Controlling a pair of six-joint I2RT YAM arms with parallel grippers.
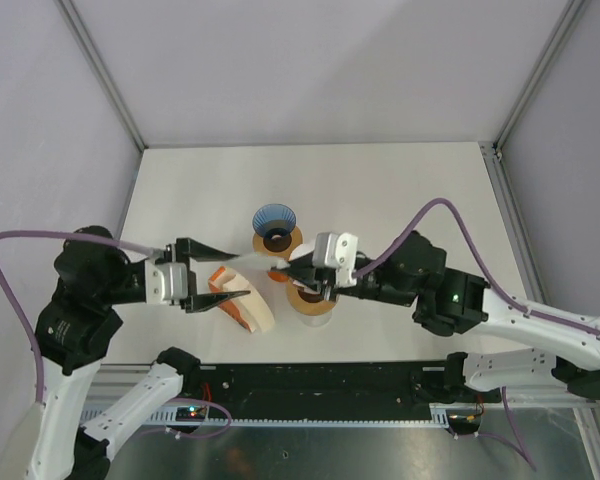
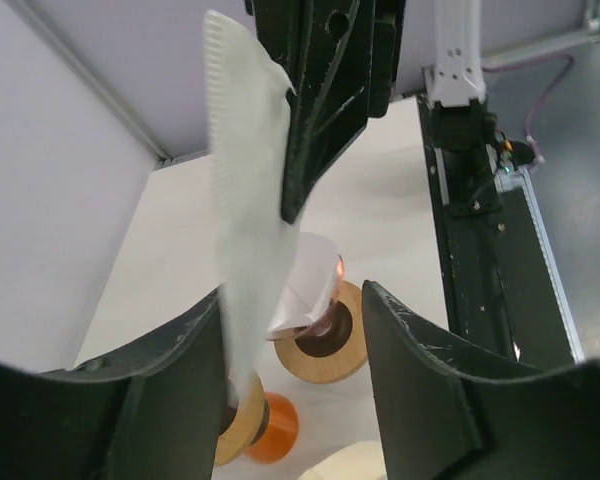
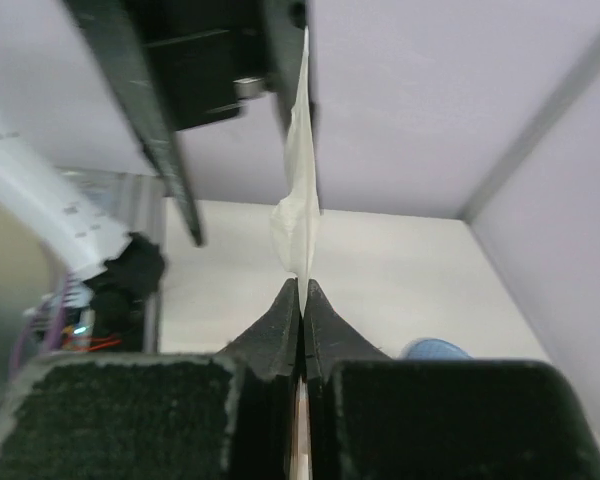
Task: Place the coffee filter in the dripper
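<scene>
The white paper filter hangs between the grippers, its end pinched by my right gripper, whose fingertips close on it in the right wrist view. My left gripper is parted, with the filter reaching over it; in the left wrist view the filter runs between its fingers. Behind stands a dripper with a blue ribbed cone on a wooden stand; a second, white one is partly hidden under my right gripper.
An orange and cream filter pack lies on the white table at the left front. The table's back and right are clear, with walls around it.
</scene>
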